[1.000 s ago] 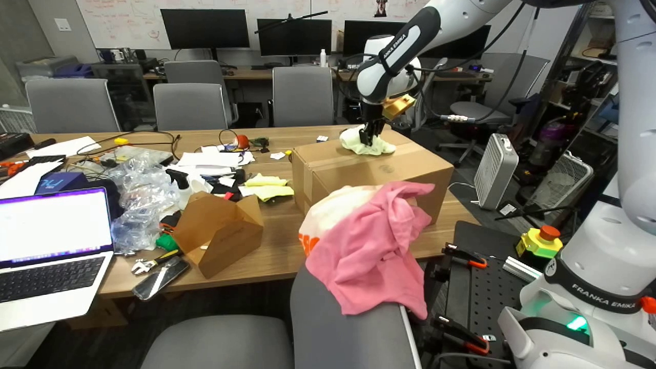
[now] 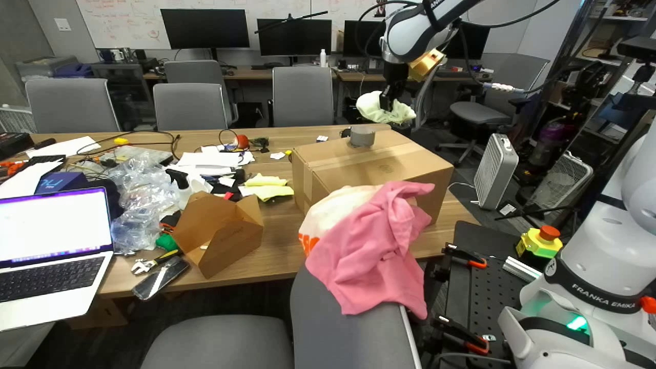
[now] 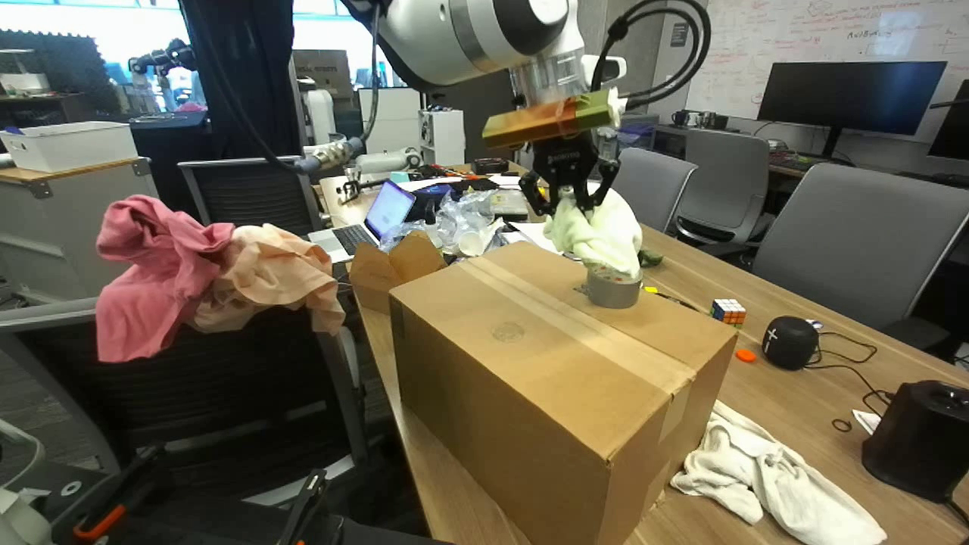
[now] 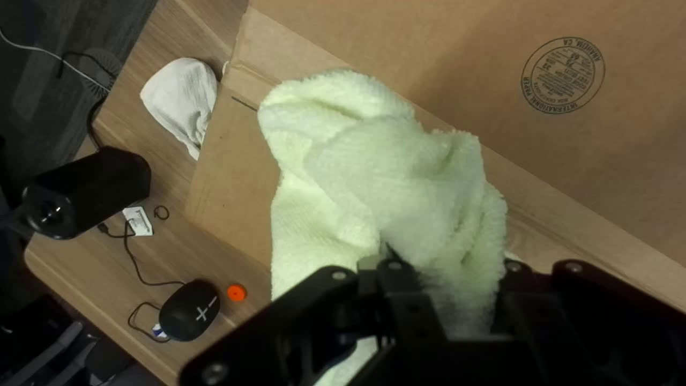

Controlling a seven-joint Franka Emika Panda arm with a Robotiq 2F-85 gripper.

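Note:
A pale yellow-green cloth hangs bunched from my gripper, which is shut on it above the large cardboard box. The wrist view shows the cloth filling the space in front of the fingers and partly hiding them. On the box top stands a grey roll of tape, just below the cloth in exterior view 2. From exterior view 1 the cloth appears clear above the tape roll; the wrist view does not show the roll.
A white cloth, a black speaker and a Rubik's cube lie beside the box. Pink fabric drapes over a chair back. A laptop, an open brown carton and clutter cover the table's other end.
My gripper has risen from the box top with the cloth, moving up and to the right in exterior view 1. The grey tape roll is now uncovered on the box.

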